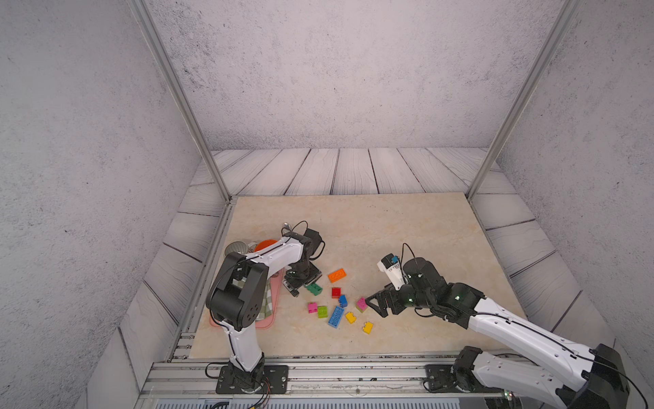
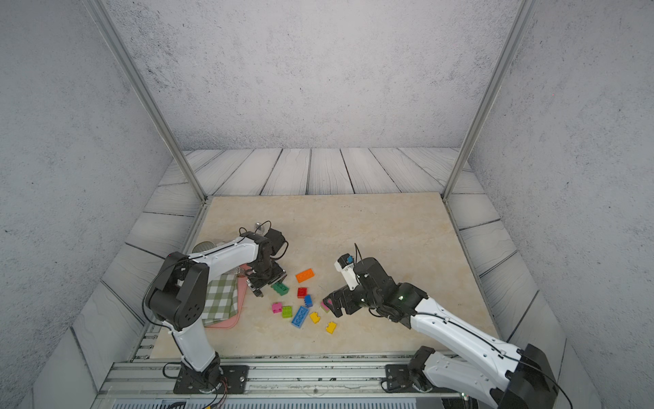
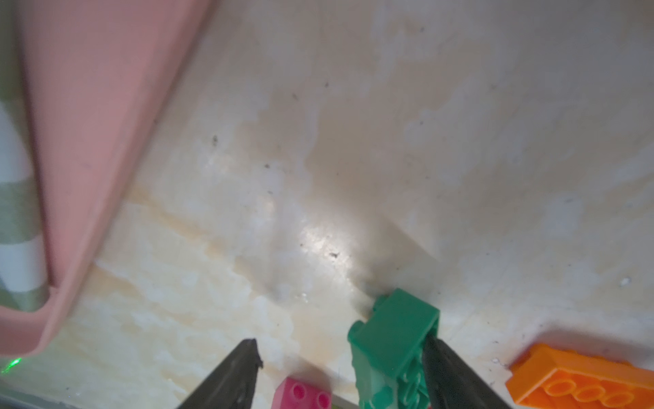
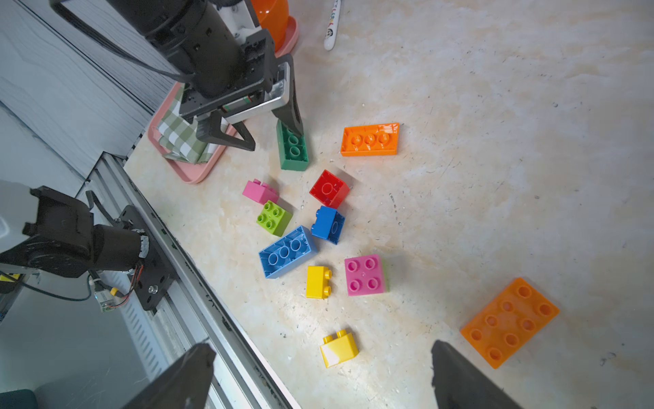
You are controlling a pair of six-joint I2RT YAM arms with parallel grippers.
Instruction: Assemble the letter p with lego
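Note:
In the left wrist view a green brick [image 3: 398, 334] stands near the right-hand fingertip of my left gripper, whose fingers are apart with no brick held. The right wrist view shows that gripper's fingertips low over the green brick [image 4: 293, 151]. My right gripper is open and empty above the front of the table. Loose bricks lie around: orange [image 4: 370, 139], red [image 4: 329, 188], blue [image 4: 328, 224], light blue [image 4: 288, 252], lime [image 4: 274, 218], small pink [image 4: 260, 191], pink [image 4: 364, 275], yellow [image 4: 317, 282], another yellow [image 4: 339, 348] and a larger orange one [image 4: 510, 322].
A pink tray [image 3: 112, 156] with a checked cloth [image 2: 221, 298] lies at the left under my left arm. An orange bowl [image 1: 265, 244] sits at its back. A white pen-like item [image 4: 332, 27] lies farther back. The table's back right is clear.

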